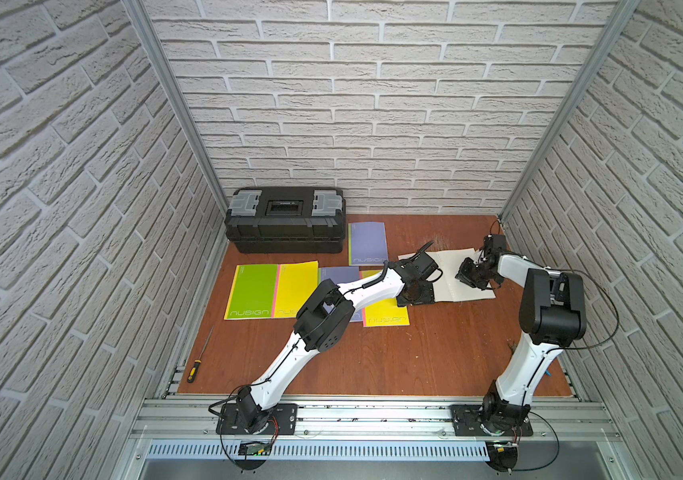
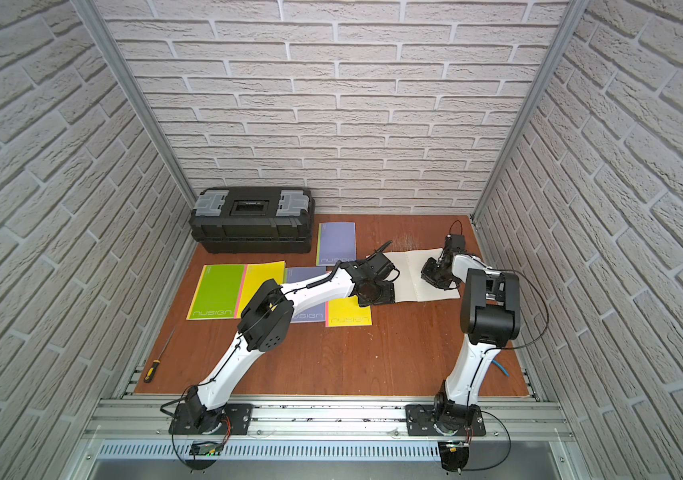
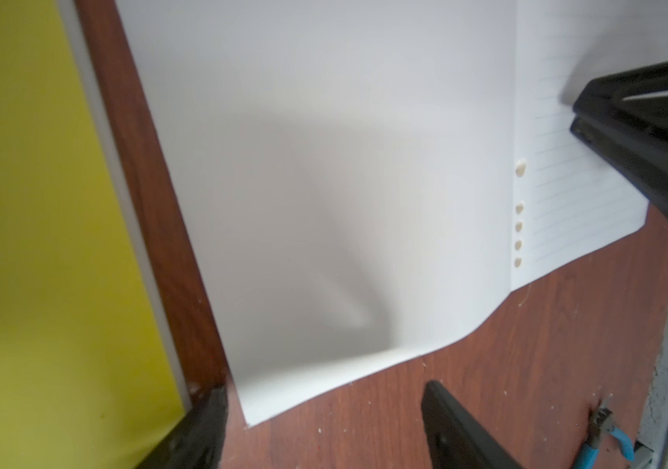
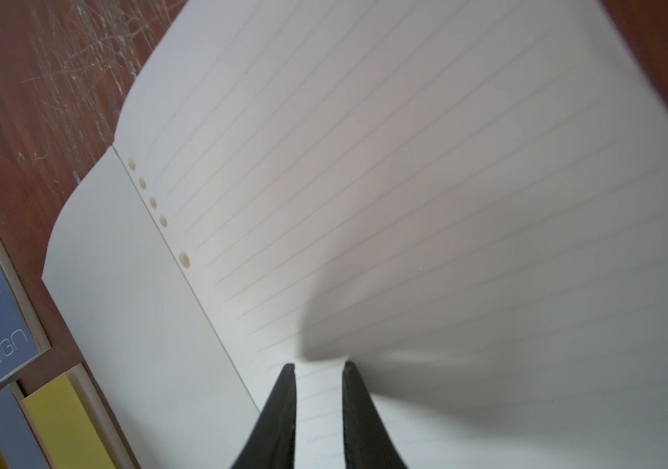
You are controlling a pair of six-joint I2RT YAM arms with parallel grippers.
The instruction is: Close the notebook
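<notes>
An open notebook lies on the right of the table. Its blank left page bows slightly, and its right page is lined. My left gripper is open above the near edge of the left page, one of its fingers close to the near-left corner. Nothing shows between those fingers. Low over the lined page is my right gripper, its fingers nearly together with only a narrow gap. The page shows through that gap; whether any paper is pinched, I cannot tell.
Left of the open notebook lie several closed ones, the yellow one close beside it. A black toolbox stands at the back left. Pliers lie at the right, a screwdriver at the left. The front middle is clear.
</notes>
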